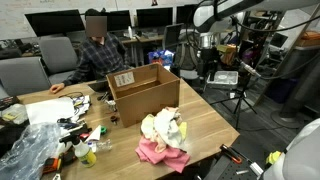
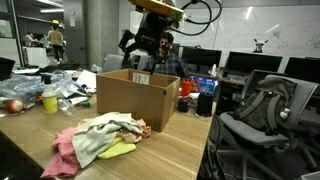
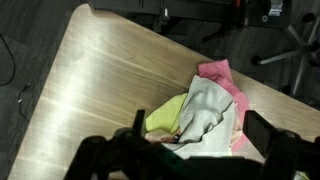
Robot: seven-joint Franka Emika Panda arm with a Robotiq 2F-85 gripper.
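A heap of cloths lies on the wooden table: a pale grey-white cloth (image 1: pixel 161 127) on top, a pink cloth (image 1: pixel 160 153) at one side and a yellow cloth (image 2: pixel 118 149) partly covered. Behind the heap stands an open-topped cardboard box (image 2: pixel 159 103); its inside is hidden. High over the table's right side in exterior view 1 hangs my gripper (image 1: pixel 207 74), clear of box and cloths. From the wrist, the gripper shows its dark fingers wide apart, with the white cloth (image 3: pixel 207 103) and yellow cloth (image 3: pixel 165 114) below, beyond the fingertips.
Bottles, among them a yellow one (image 1: pixel 84 153), and assorted clutter crowd the table's left in exterior view 1. A person (image 1: pixel 95 50) sits behind the table. Bare tabletop (image 3: pixel 95 90) lies beside the cloths.
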